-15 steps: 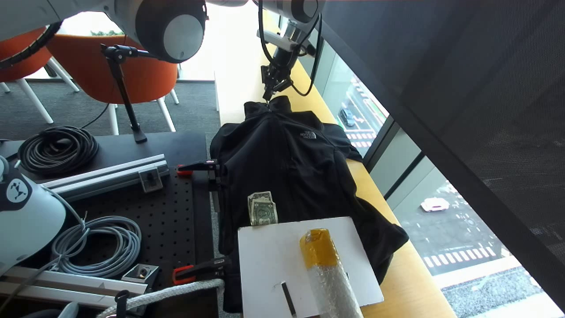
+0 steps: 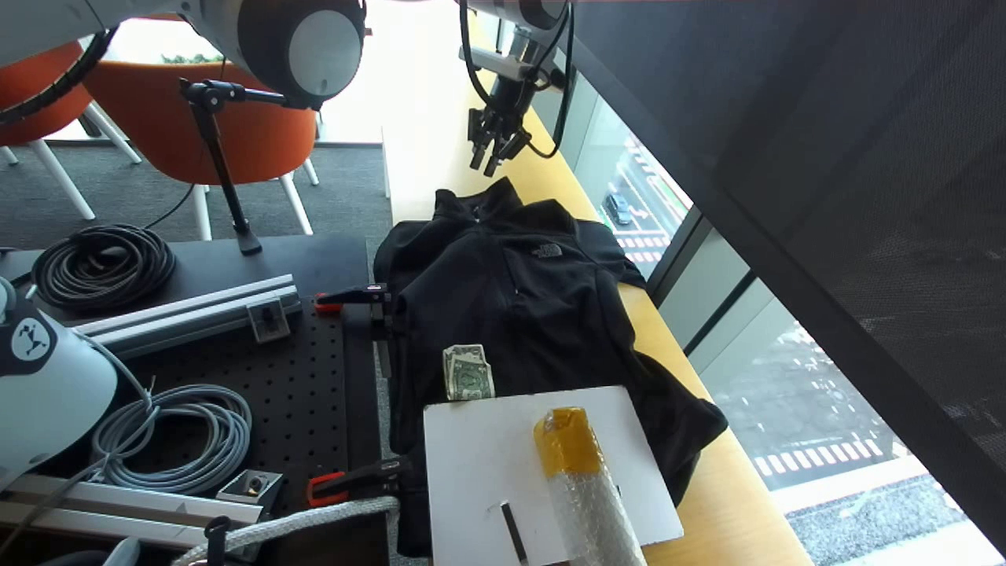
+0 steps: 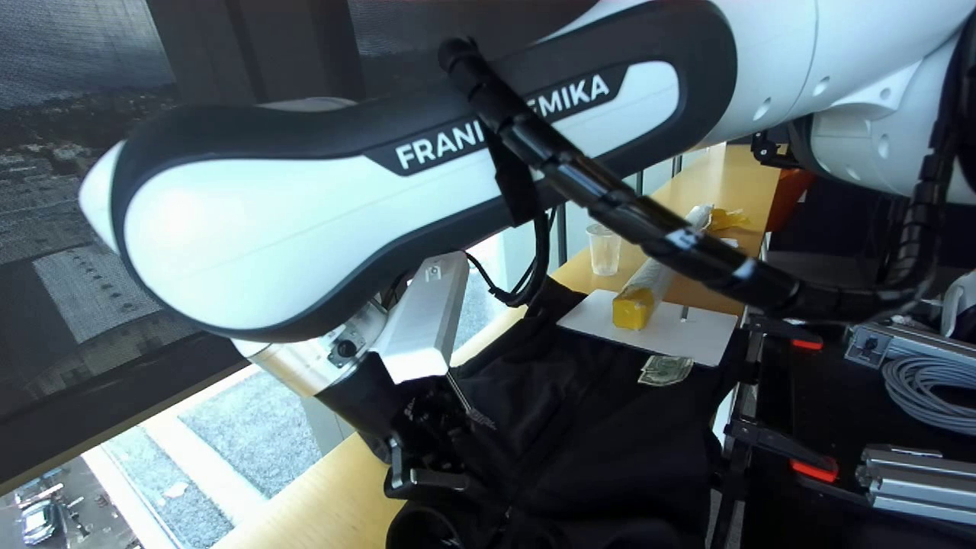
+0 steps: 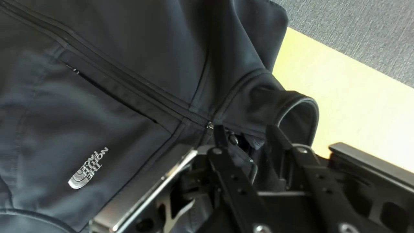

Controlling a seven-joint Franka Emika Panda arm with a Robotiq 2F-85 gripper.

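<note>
A black jacket point(image 2: 528, 311) with a North Face logo lies spread front up on the wooden ledge, its collar point(image 4: 299, 112) at the far end in exterior view 1. In the wrist view the main zipper runs diagonally to a small metal slider point(image 4: 210, 125) near the collar. My gripper hovers over the collar with its two fingers apart; nothing shows held between them. In exterior view 1 the gripper point(image 2: 482, 170) stands clear above the neck opening. Its fingers hide part of the collar in the wrist view.
On the jacket's hem rests a white board point(image 2: 471, 472) bearing a wrapped roll point(image 2: 589, 500). Folded banknotes point(image 2: 468, 373) lie by the board. Black clamps point(image 2: 363, 298) line the left side. The window and dark blind point(image 2: 802, 189) bound the right.
The fingers have parted, and the gripper has risen slightly away from the collar. The zipper area, earlier pulled up into a peak at the fingertips, has sunk down.
</note>
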